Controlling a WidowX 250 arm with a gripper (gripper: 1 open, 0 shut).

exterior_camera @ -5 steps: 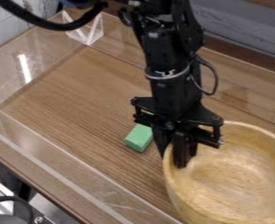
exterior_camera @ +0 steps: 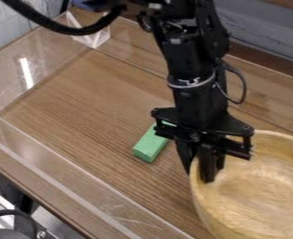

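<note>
My black gripper [exterior_camera: 206,162] points down at the right of the camera view, shut on the near-left rim of a large cream bowl [exterior_camera: 268,196], which fills the lower right and runs out of frame. A small green block [exterior_camera: 150,147] lies on the wooden table just left of the gripper.
The wooden table [exterior_camera: 75,112] is clear to the left. A clear plastic-looking item [exterior_camera: 90,37] stands at the back left. Cables and metal parts sit beyond the table's lower left edge, and a grey wall rises at the back.
Over the last second the gripper and bowl have shifted slightly to the right, with small changes in the bowl's tilt. The green block has stayed in place.
</note>
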